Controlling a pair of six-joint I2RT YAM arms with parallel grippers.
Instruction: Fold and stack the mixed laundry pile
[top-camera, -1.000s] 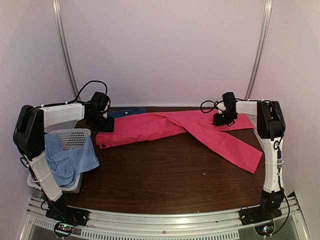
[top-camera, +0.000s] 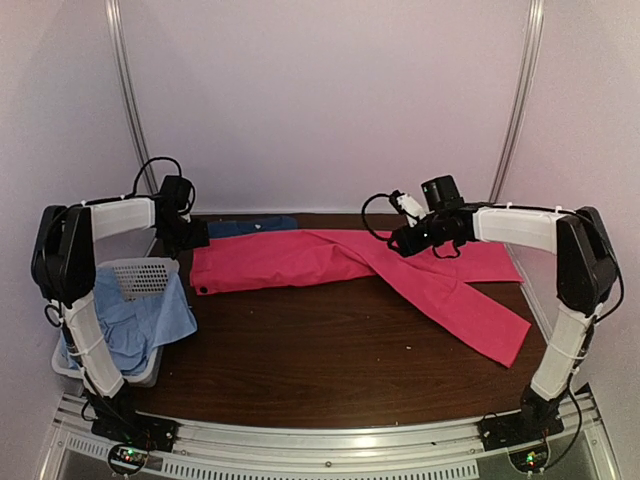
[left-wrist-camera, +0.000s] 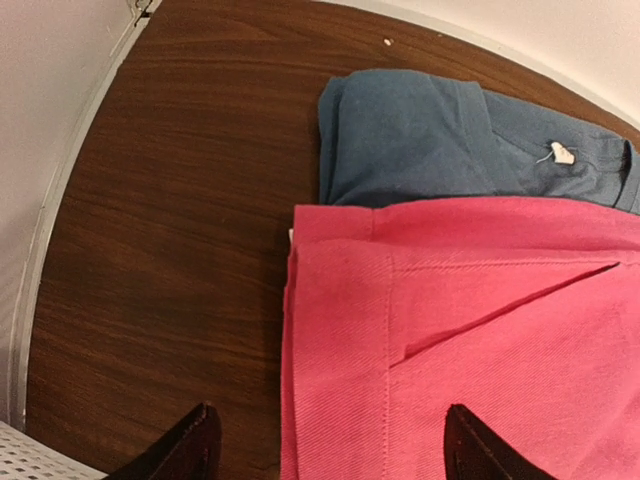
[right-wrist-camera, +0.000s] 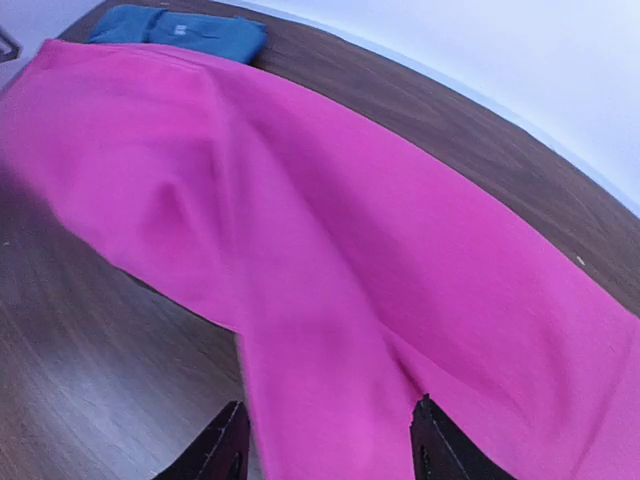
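A large pink cloth (top-camera: 280, 262) lies spread across the table, one flap reaching toward the front right. Its left end, folded in layers, shows in the left wrist view (left-wrist-camera: 340, 340). My left gripper (top-camera: 188, 238) hovers over that left end, open. My right gripper (top-camera: 405, 240) is raised above the right-middle of the cloth, its fingertips apart with nothing seen between them; in the right wrist view the cloth (right-wrist-camera: 310, 300) is blurred below it. Behind the pink cloth lies a folded dark blue item (top-camera: 255, 225), also in the left wrist view (left-wrist-camera: 410, 130).
A white perforated basket (top-camera: 140, 275) with a light blue cloth (top-camera: 130, 330) stands at the front left. The front middle of the dark table (top-camera: 330, 360) is bare. Walls enclose the back and sides.
My right gripper has risen and moved left from the cloth's right part. My left gripper has drawn slightly back toward the left. The cloth is nearly as it was, shifted slightly.
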